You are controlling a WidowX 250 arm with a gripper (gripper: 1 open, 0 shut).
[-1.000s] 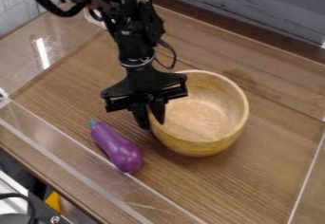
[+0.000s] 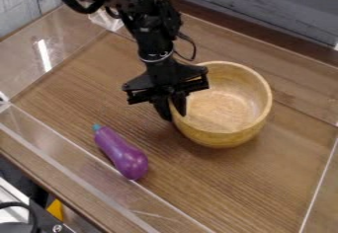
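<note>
A yellow bowl (image 2: 232,109) sits on the wooden table at centre right. My black gripper (image 2: 173,106) comes down from the top and is at the bowl's left rim, shut on it; the fingertips are partly hidden by the gripper body and rim. A purple eggplant (image 2: 122,154) lies apart from the bowl at the lower left, slanting across the table.
The wooden table (image 2: 264,193) has free room at lower right and left. A wall or ledge runs along the back right. A cable and a small yellow object are at the lower left edge.
My gripper and the bowl have moved away toward the back and slightly right, widening the space to the eggplant, which stays in place.
</note>
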